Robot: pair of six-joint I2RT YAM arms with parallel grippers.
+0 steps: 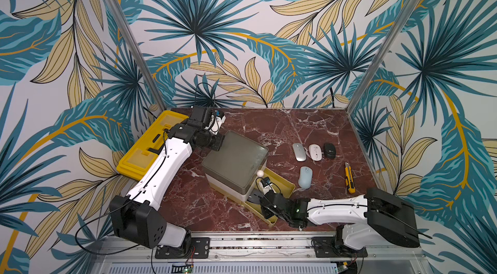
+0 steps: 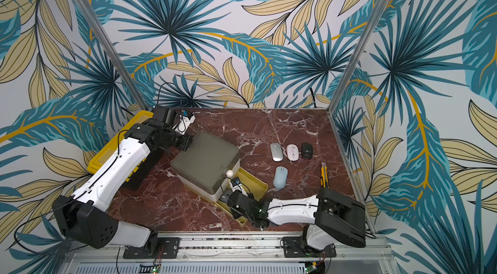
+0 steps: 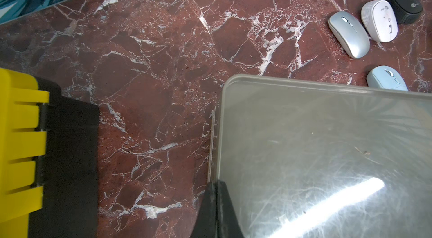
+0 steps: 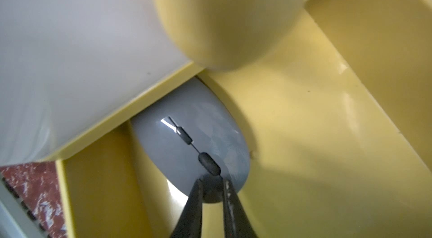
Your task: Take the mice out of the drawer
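A grey mouse (image 4: 189, 125) lies in the yellow drawer (image 4: 360, 103) pulled out from the box (image 1: 235, 155), partly under its front edge. My right gripper has its fingertips at the near end of that mouse, shut on it as far as the view shows. My left gripper is shut at the left edge of the box lid, nothing visible between its fingers. Silver (image 1: 299, 152), white (image 1: 315, 152), black (image 1: 329, 150) and light blue (image 1: 305, 177) mice lie on the table right of the box.
A yellow utility knife (image 1: 349, 177) lies at the table's right. A yellow and black toolbox (image 1: 139, 152) stands at the far left. The back middle of the marble table is clear.
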